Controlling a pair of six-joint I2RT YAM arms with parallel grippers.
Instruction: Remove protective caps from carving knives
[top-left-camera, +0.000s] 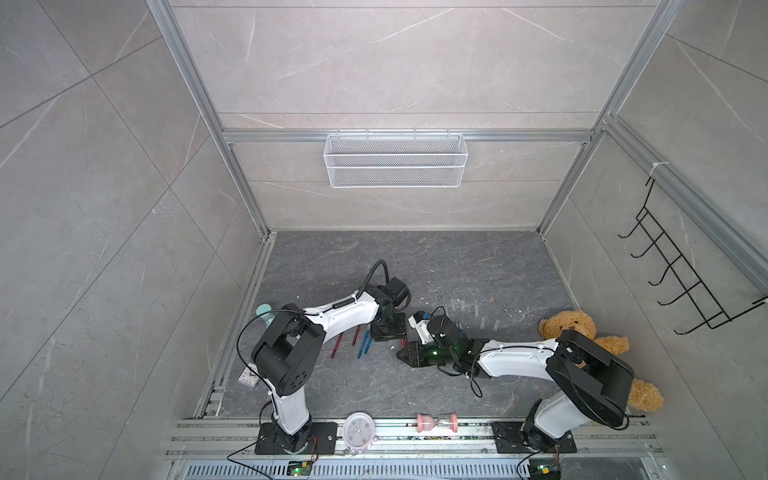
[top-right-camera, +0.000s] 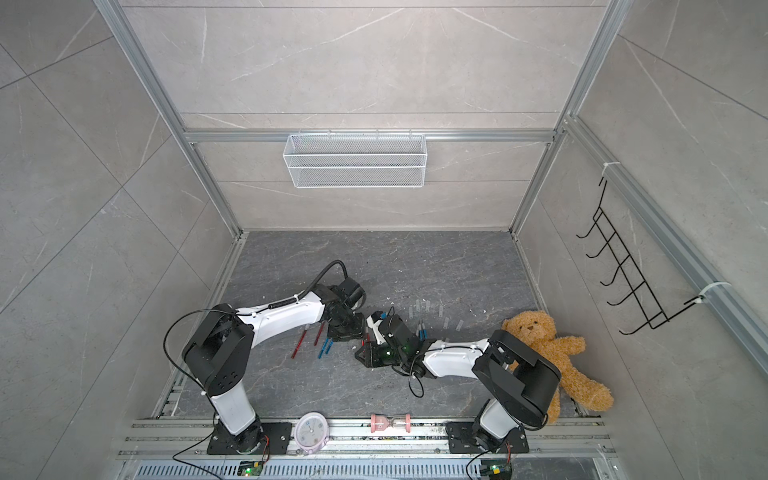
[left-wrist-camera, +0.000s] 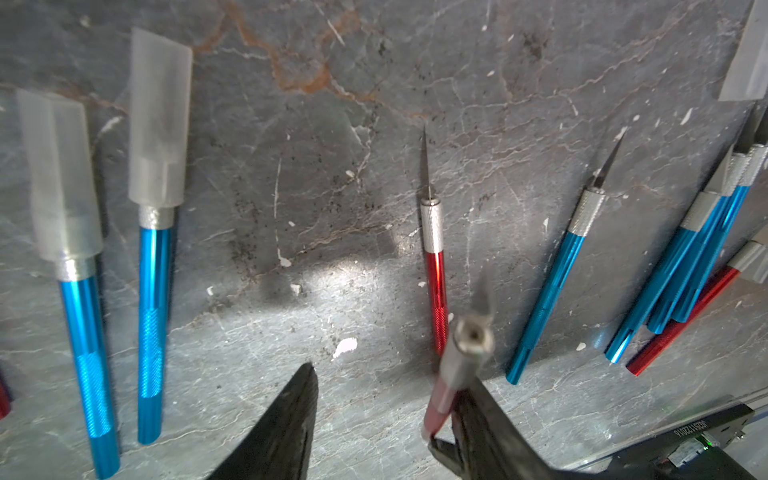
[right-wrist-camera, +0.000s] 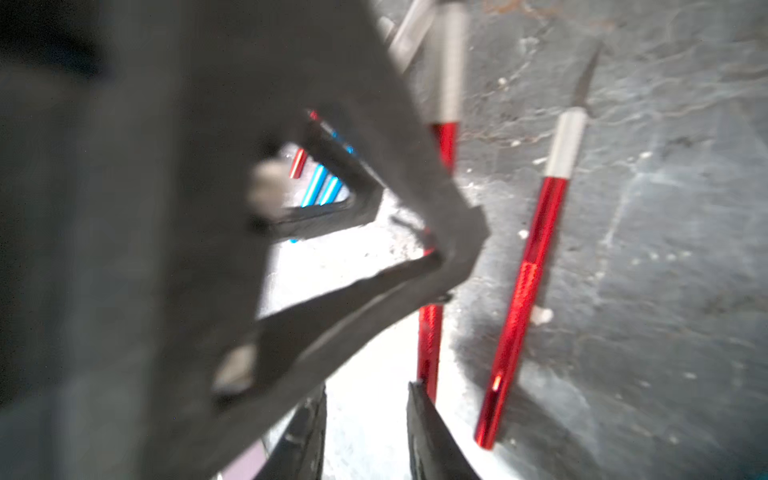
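In the left wrist view, a red knife with bare blade (left-wrist-camera: 436, 296) lies on the floor. A blurred red-and-silver knife (left-wrist-camera: 457, 368) stands tilted at my left gripper's right finger; the fingers look apart, and whether they grip it is unclear. Two blue knives with translucent caps (left-wrist-camera: 160, 120) lie at left; several bare-bladed blue knives (left-wrist-camera: 544, 304) lie at right. In the right wrist view, my right gripper has fingers apart near red knives (right-wrist-camera: 524, 288), one partly hidden by a black gripper body.
A teddy bear (top-right-camera: 528, 328) sits at the right wall. A pink hourglass (top-left-camera: 437, 423) and a round pale object (top-left-camera: 358, 430) lie on the front rail. The back of the floor (top-left-camera: 408, 248) is clear. A mesh basket (top-left-camera: 395, 160) hangs on the back wall.
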